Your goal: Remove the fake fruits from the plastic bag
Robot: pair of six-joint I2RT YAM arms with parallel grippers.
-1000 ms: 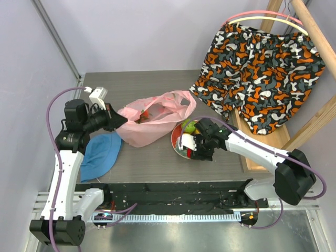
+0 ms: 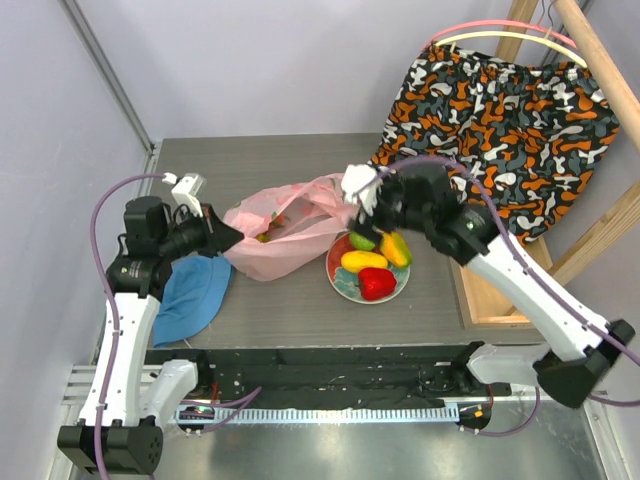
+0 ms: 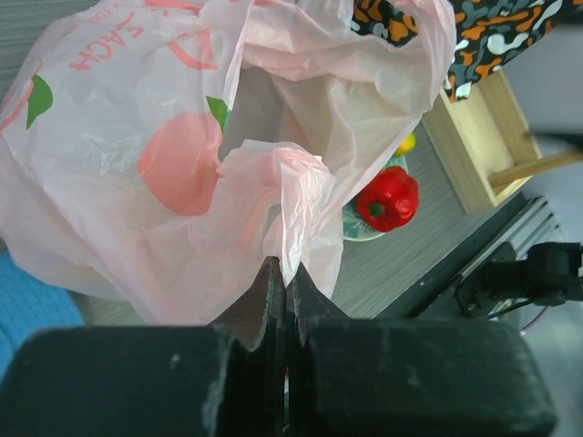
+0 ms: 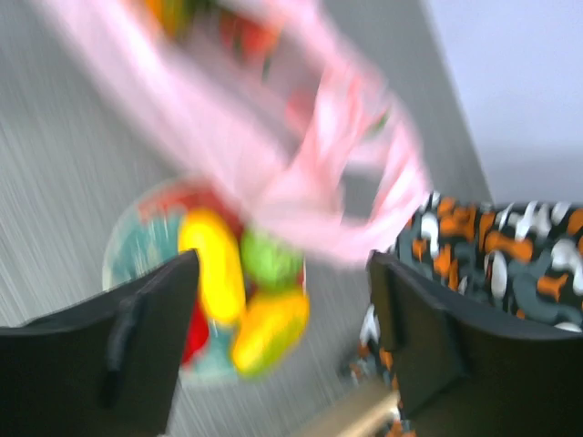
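The pink plastic bag (image 2: 275,250) lies slumped on the grey table with its mouth agape, and red and orange fruit (image 4: 250,36) shows inside. My left gripper is shut on a gathered fold of the bag's edge. Above the bag's right end and the plate hangs my right gripper, fingers apart and nothing between them; the view is blurred by motion. On the round plate (image 2: 343,287) lie a red pepper (image 2: 376,284), a yellow fruit (image 2: 364,261), a yellow-orange fruit (image 2: 397,249) and a green fruit (image 4: 271,261).
A blue cap (image 2: 193,298) lies by my left arm. At the right, camouflage shorts (image 2: 490,130) hang from a wooden stand over a wooden tray (image 3: 469,137). The table in front of the bag is bare.
My right arm has lifted from the plate up and toward the bag's right end, uncovering the fruits on the plate. The left arm and the bag look nearly the same.
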